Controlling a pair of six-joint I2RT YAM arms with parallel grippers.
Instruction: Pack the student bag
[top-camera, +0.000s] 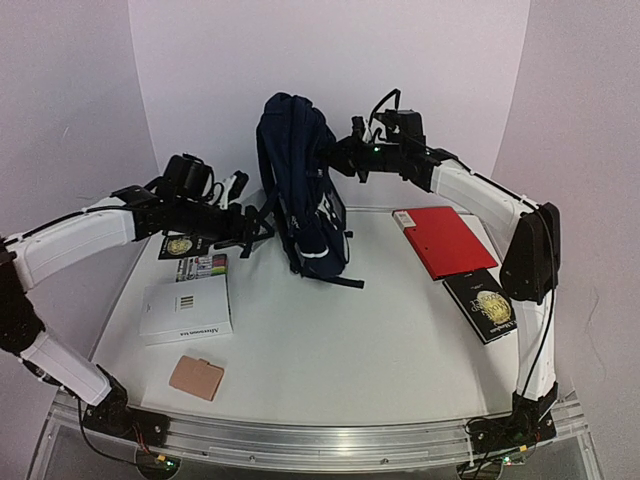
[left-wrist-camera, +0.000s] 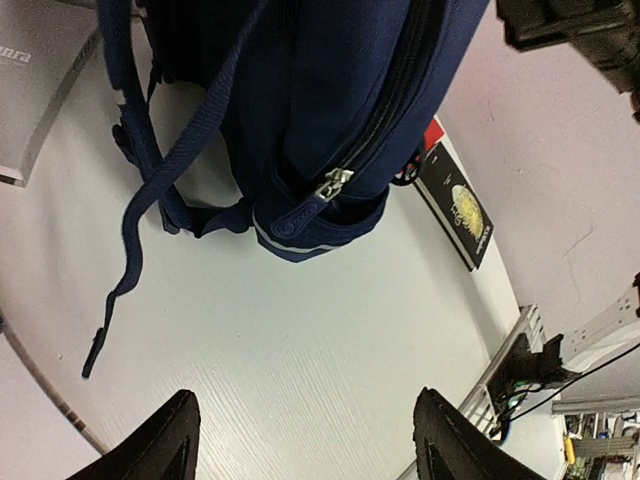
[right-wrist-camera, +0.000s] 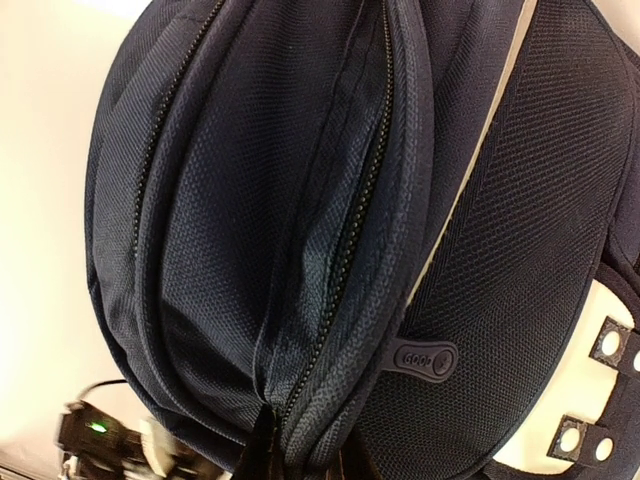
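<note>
The navy backpack (top-camera: 300, 170) hangs upright over the back middle of the table, its lower end near the tabletop. High on its right side, my right gripper (top-camera: 335, 160) is shut on it; in the right wrist view the fingertips pinch a zipped edge of the backpack (right-wrist-camera: 340, 380). My left gripper (top-camera: 262, 230) stands open to the left of the backpack, by a dangling strap. In the left wrist view the fingers (left-wrist-camera: 170, 440) are wide apart with bare table between them, and the bag's bottom zip pull (left-wrist-camera: 310, 205) shows beyond.
At left lie a dark book (top-camera: 185, 246), a coloured pencil pack (top-camera: 203, 266), a white box (top-camera: 187, 308) and a pink wallet (top-camera: 196, 377). A red folder (top-camera: 447, 242) and a black book (top-camera: 482, 305) lie at right. The table's middle front is clear.
</note>
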